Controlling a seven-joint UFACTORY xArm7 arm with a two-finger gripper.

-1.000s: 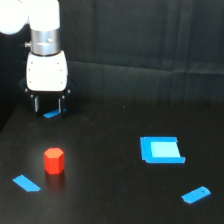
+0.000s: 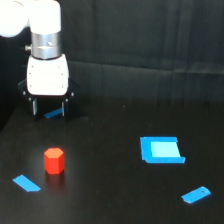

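A white robot gripper (image 2: pixel 49 101) hangs at the upper left over the dark table, its two fingers apart with nothing seen between them. In front of it on the table stands a red hexagonal block (image 2: pixel 54 160). To the right lies a pale square (image 2: pixel 164 149) edged with blue tape.
Strips of blue tape lie at the front left (image 2: pixel 26 183), front right (image 2: pixel 196 195) and beneath the gripper. The rest of the dark table (image 2: pixel 115 180) is bare, with a black curtain behind it.
The gripper has shifted very slightly to the right. The block and tape are unmoved.
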